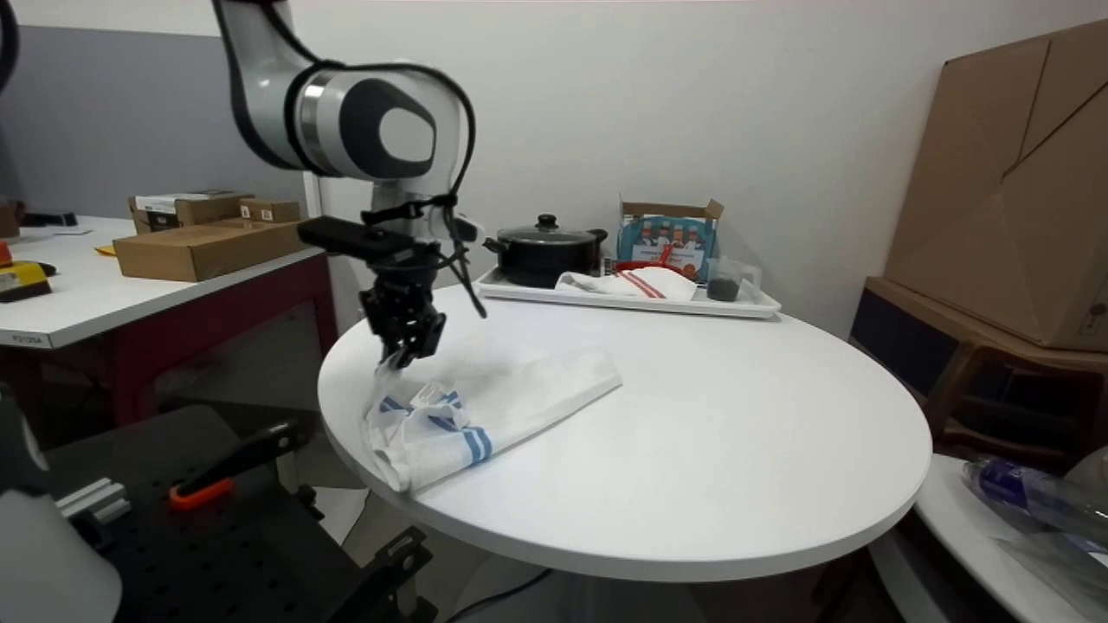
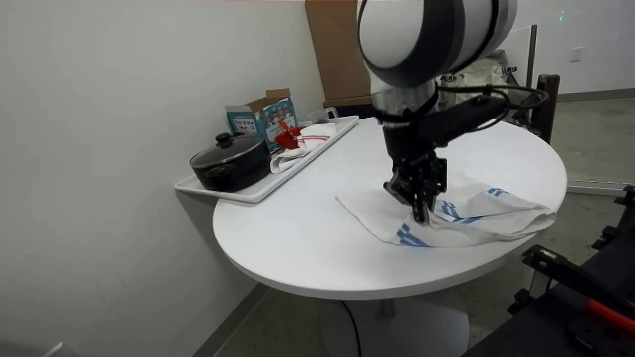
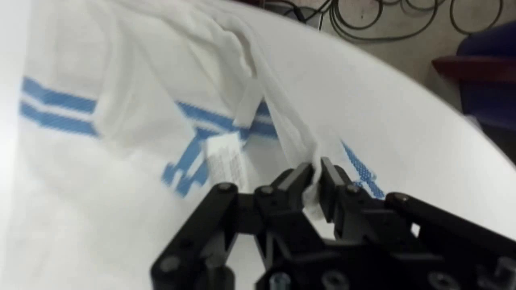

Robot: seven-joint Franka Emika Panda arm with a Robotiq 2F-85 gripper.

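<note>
A white towel with blue stripes (image 1: 525, 400) lies partly folded and rumpled near the left edge of the round white table. My gripper (image 1: 407, 358) is shut on a bit of this towel and lifts it a little off the tabletop. In the wrist view, a thin fold of the towel (image 3: 135, 193) runs up between the fingertips of the gripper. A small white label (image 3: 225, 159) shows beside the blue stripes. From the other side, the gripper (image 2: 423, 217) hides part of the cloth behind it.
A white tray (image 1: 769, 306) at the back holds a black lidded pot (image 1: 545, 253), a red-striped cloth (image 1: 634, 282), an opened blue box (image 1: 670, 240) and a clear cup (image 1: 733, 280). The table's middle and right are clear.
</note>
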